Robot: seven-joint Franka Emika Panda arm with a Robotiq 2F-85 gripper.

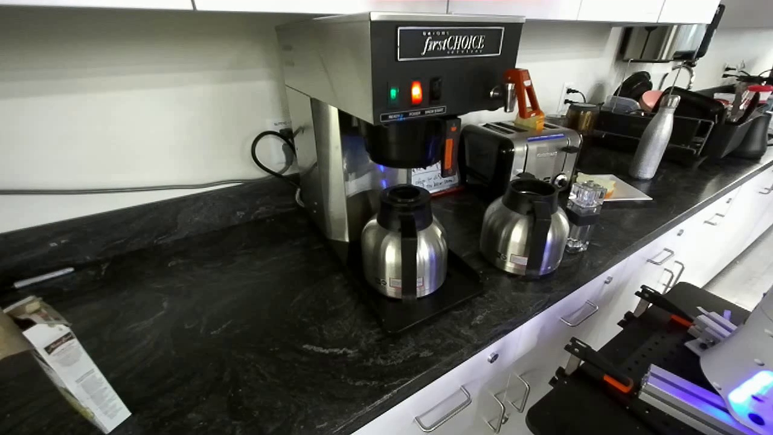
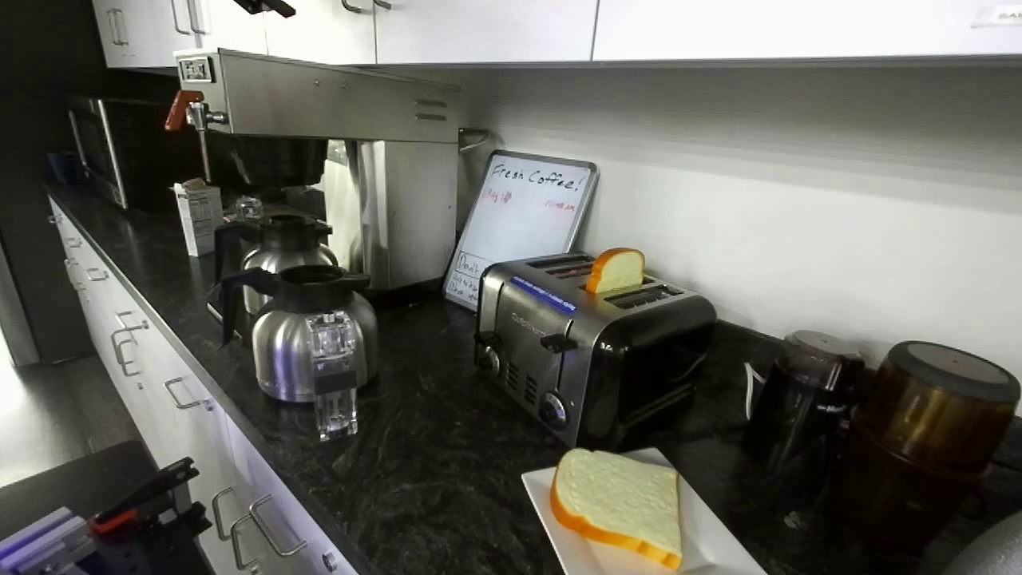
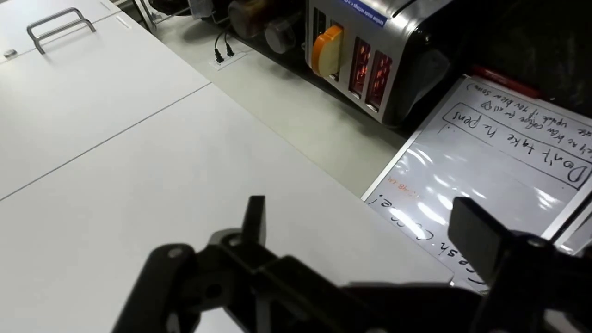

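Observation:
Wide apart stand the fingers of my gripper in the wrist view, and nothing is between them. Beyond them are the white upper cabinet doors and a whiteboard. A dark piece of the gripper (image 2: 266, 8) shows at the top edge of exterior view 2, high above the counter. The steel toaster (image 2: 575, 335) has one bread slice (image 2: 615, 270) sticking up from a slot; the wrist view shows a red glow inside other slots. Another bread slice (image 2: 618, 503) lies on a white plate (image 2: 714, 541) in front of the toaster. My gripper touches neither slice.
A tall coffee maker (image 1: 326, 72) holds one carafe (image 1: 395, 254) on its base; a second carafe (image 1: 511, 232) stands beside it, near a clear grinder (image 1: 580, 235). The whiteboard (image 2: 527, 216) leans behind. White cabinets (image 2: 766, 29) overhang the counter, whose left part is mostly free.

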